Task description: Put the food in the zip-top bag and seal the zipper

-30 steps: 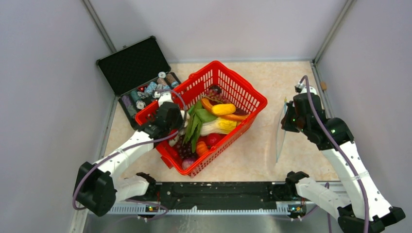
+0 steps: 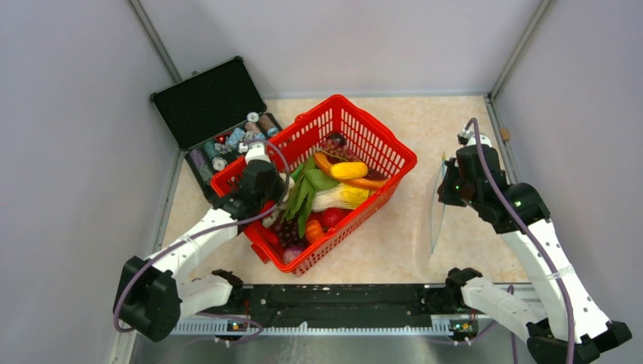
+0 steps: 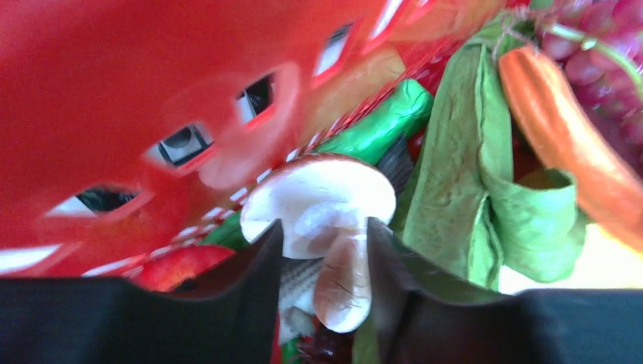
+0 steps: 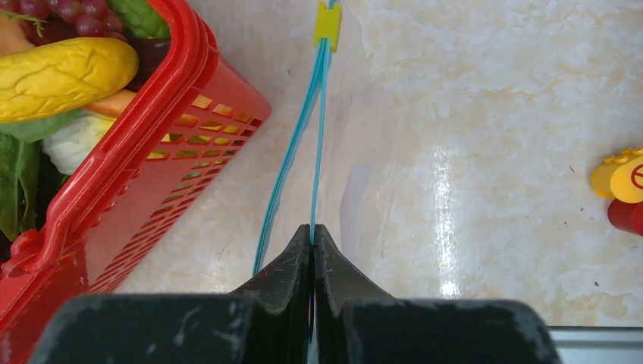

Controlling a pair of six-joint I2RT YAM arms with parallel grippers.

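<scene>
The red basket (image 2: 389, 144) holds mixed vegetables and fruit, including a yellow corn-like piece (image 2: 349, 170), leafy greens (image 3: 455, 167) and grapes (image 3: 591, 68). My left gripper is down inside it, fingers part open around a white mushroom (image 3: 341, 292); whether they touch it is unclear. My right gripper is shut on the clear zip top bag (image 4: 356, 152) by its blue zipper edge, a yellow slider (image 4: 327, 29) at the far end. The bag hangs to the right of the basket.
An open black case (image 2: 205, 102) with rolled items stands behind the basket at the back left. Small yellow and red objects (image 4: 618, 178) appear at the right wrist view's edge. Bare tabletop surrounds the bag.
</scene>
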